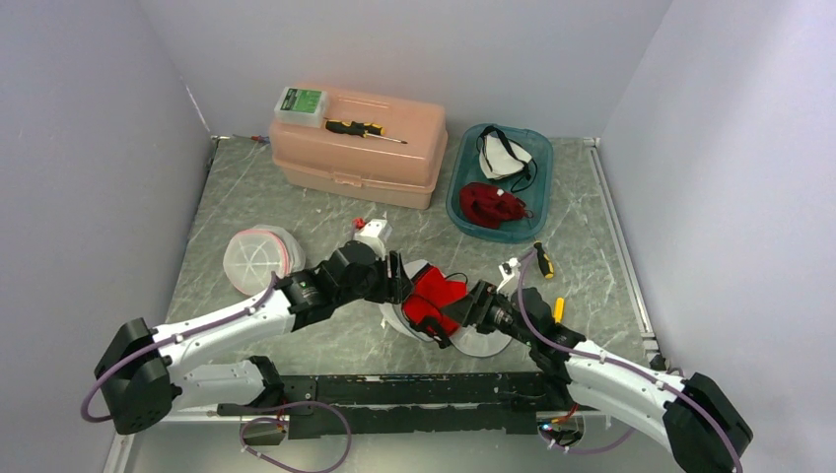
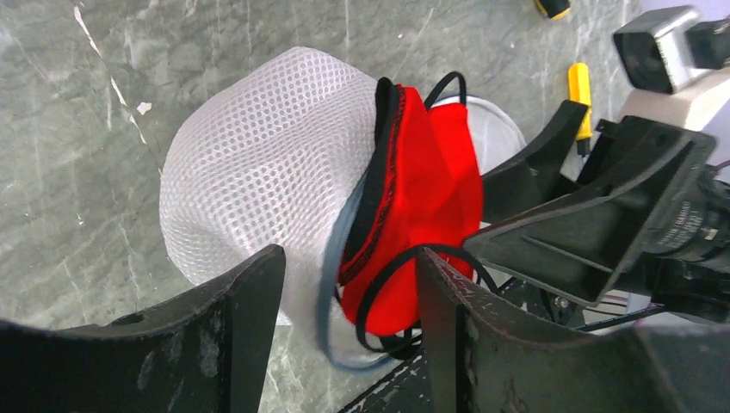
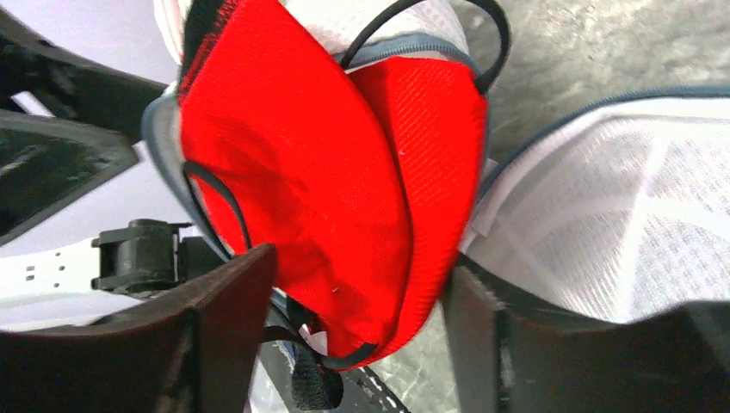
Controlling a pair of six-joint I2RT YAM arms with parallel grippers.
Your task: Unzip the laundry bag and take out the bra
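Note:
The red bra (image 1: 435,299) with black straps and band lies folded in the open white mesh laundry bag (image 2: 250,163), whose grey zipper edge (image 2: 337,245) stands up beside it. My left gripper (image 1: 402,283) is over the left side of the bag, its fingers apart; in its wrist view the zipper edge and a black strap show between the fingers. From the right, my right gripper (image 1: 463,313) reaches the bra. Its fingers (image 3: 228,305) are apart, with red fabric seen between them; whether they touch it, I cannot tell. The bag's other round mesh half (image 3: 620,206) lies flat on the table.
A teal bin (image 1: 501,232) at the back right holds a white bra (image 1: 503,158) and a dark red one (image 1: 489,204). A pink toolbox (image 1: 360,163) stands at the back left. A round mesh bag lies on the left, yellow-handled tools (image 1: 544,260) on the right.

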